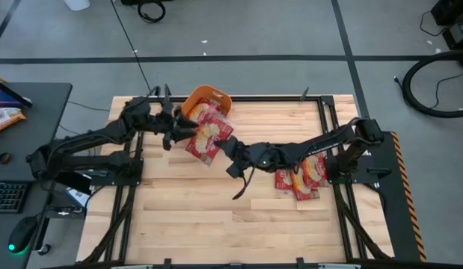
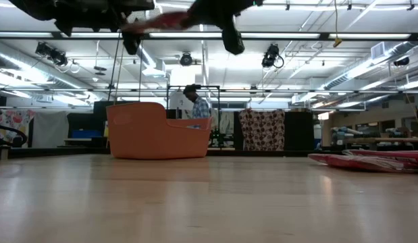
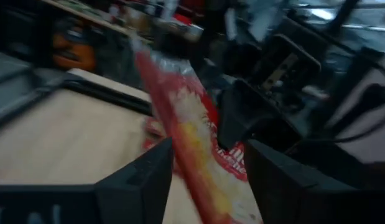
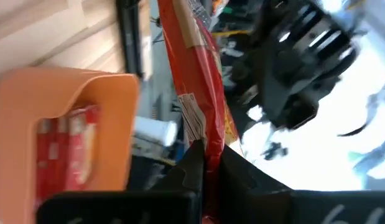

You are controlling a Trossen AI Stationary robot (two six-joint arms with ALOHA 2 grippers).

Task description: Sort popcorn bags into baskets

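Note:
A red popcorn bag (image 1: 207, 137) hangs above the table between the arms, in front of the orange basket (image 2: 142, 131). My right gripper is shut on this bag's edge; the bag rises from its fingertips in the right wrist view. My left gripper stands open just left of the bag, its fingers (image 3: 147, 180) spread wide with the bag showing beyond and between them, blurred. Other red bags (image 4: 68, 149) lie inside the basket. On the table's right side is a group of red bags (image 1: 300, 181), partly under the right arm.
Front and centre of the wooden table (image 1: 216, 224) are clear. Dark frame rails (image 1: 126, 217) run along the table's sides. To the left stands a desk with a keyboard (image 1: 8, 197) and a mouse (image 1: 22, 234).

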